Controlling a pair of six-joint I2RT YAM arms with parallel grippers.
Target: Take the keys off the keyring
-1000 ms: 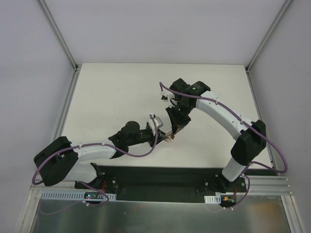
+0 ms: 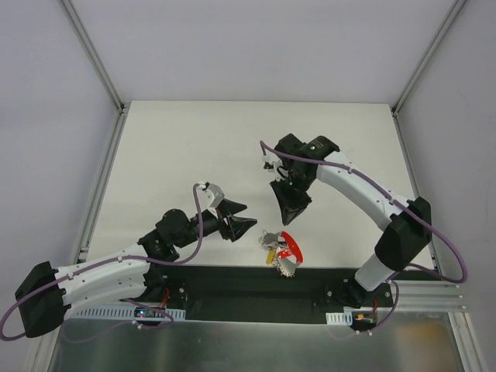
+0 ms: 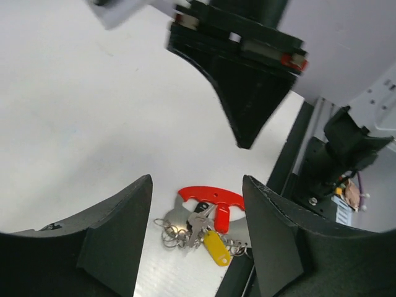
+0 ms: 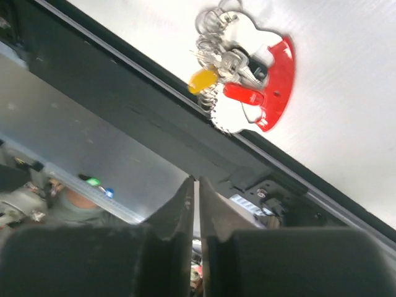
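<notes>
Flat on the white table near its front edge lies the keyring [image 3: 210, 197], a red curved piece with a bunch of metal keys and rings. A yellow tag [image 4: 203, 80] and a red tag [image 4: 244, 94] sit among the keys [image 4: 232, 65]. My left gripper [image 2: 249, 216] is open to the left of the bunch, with nothing between its fingers. Just behind the keyring and above it, my right gripper [image 2: 285, 222] points downward. Its fingers [image 4: 213, 213] stand very slightly apart, a thin empty gap between them. Neither gripper touches the keyring.
The table's dark front edge [image 2: 248, 275] runs close to the keyring, with a grey metal surface [image 2: 248, 341] beyond it. The white table [image 2: 194, 139] is bare behind and to both sides.
The keyring was up between both grippers, and now lies on the table, released. My left gripper has drawn away to the left and opened.
</notes>
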